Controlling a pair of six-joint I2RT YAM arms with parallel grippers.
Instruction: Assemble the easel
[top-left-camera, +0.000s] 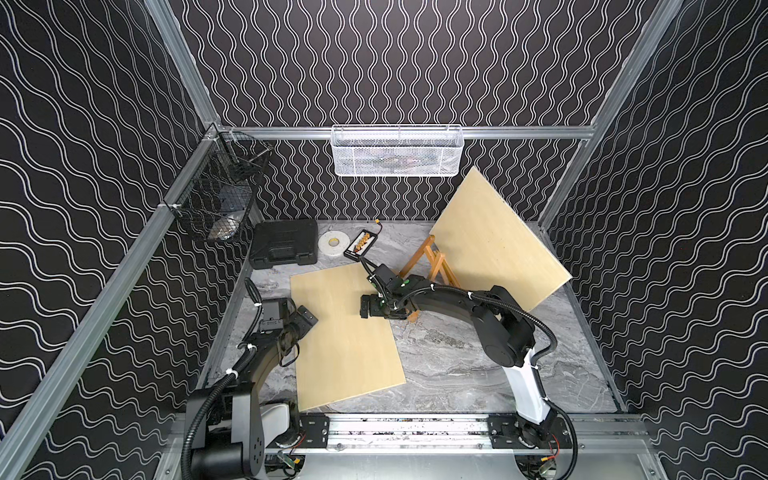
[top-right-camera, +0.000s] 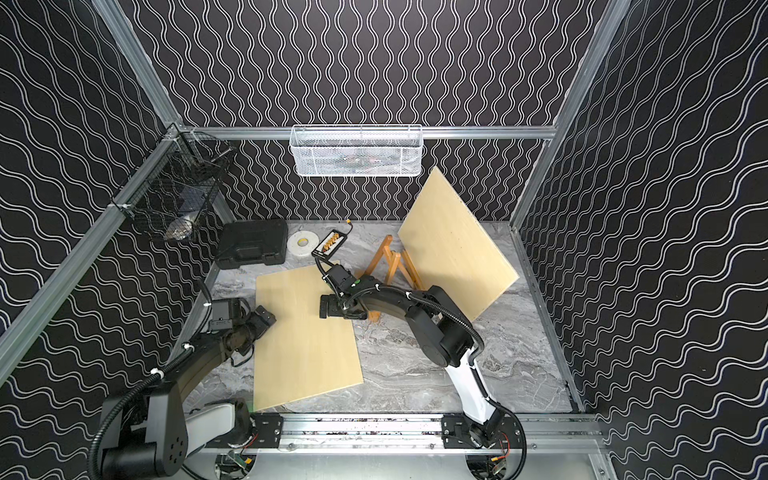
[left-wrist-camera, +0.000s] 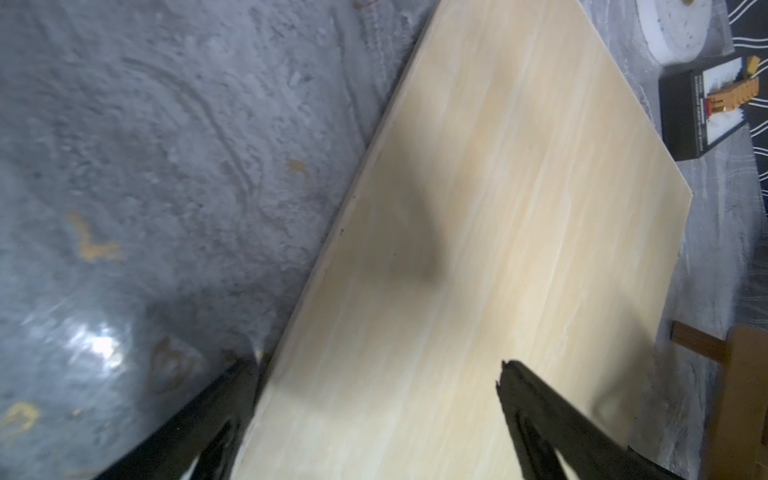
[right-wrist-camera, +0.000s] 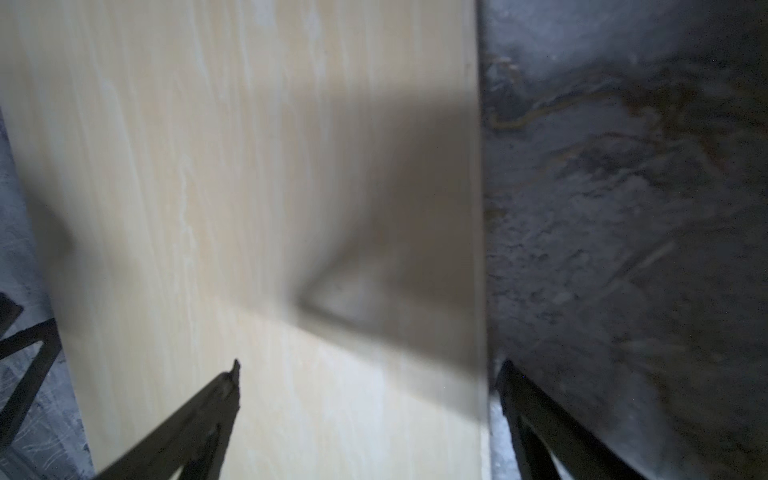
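Observation:
A plywood board (top-left-camera: 344, 352) lies flat on the marble top between both grippers. My left gripper is open at the board's left edge, fingertips either side of it. My right gripper is open low at the right edge, one fingertip just outside it. A second board (top-left-camera: 496, 240) leans upright at the back right, with the wooden easel frame (top-left-camera: 436, 260) in front of it, partly hidden by the right arm.
A black case (top-left-camera: 284, 244), a tape roll (top-left-camera: 334, 236) and a small black box (top-left-camera: 353, 254) stand along the back. A white wire basket (top-left-camera: 396, 156) hangs on the back wall. Bare marble is free at front right.

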